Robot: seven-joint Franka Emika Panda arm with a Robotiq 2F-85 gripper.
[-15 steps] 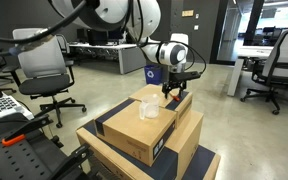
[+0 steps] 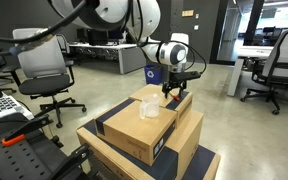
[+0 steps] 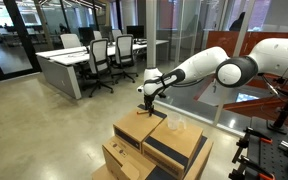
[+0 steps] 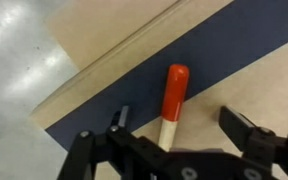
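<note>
A marker-like stick with a red end and a pale body (image 4: 174, 100) lies on a cardboard box across a dark strip (image 4: 89, 112) in the wrist view. My gripper is open, one of its fingers (image 4: 120, 132) left of the stick and the other to its right, both apart from it. The stick's lower end is hidden by the gripper's body. In exterior view 1 the gripper (image 2: 174, 84) hangs low over the far end of the boxes, and a small red spot shows beneath it. From the other side, the gripper (image 3: 150, 102) appears close above the box.
A clear container (image 2: 150, 108) stands on the nearer cardboard box (image 2: 134, 132). Narrow boxes (image 2: 189, 140) stand along its right side. Office chairs (image 2: 46, 82) are on the floor beyond, and floor around the boxes is open.
</note>
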